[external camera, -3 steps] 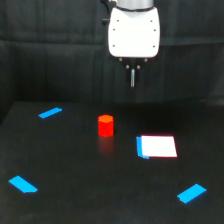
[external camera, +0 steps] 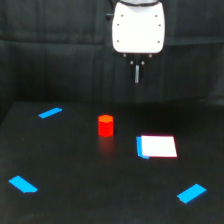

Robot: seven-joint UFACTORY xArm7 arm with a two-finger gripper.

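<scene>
A red six-sided block (external camera: 105, 126) rests on the black table, left of centre. The white robot arm (external camera: 138, 30) hangs at the top middle, with its narrow gripper (external camera: 137, 72) pointing down, high above and to the right of the block. Whether the fingers are open or shut is too small to tell.
A white pad (external camera: 160, 146) with a blue piece at its left edge lies right of the block. Blue strips (external camera: 50, 113) mark the table at the back left, front left and front right. The rest of the dark table (external camera: 100, 185) is clear.
The arm and gripper have shifted slightly right and up. The block and pad are unchanged.
</scene>
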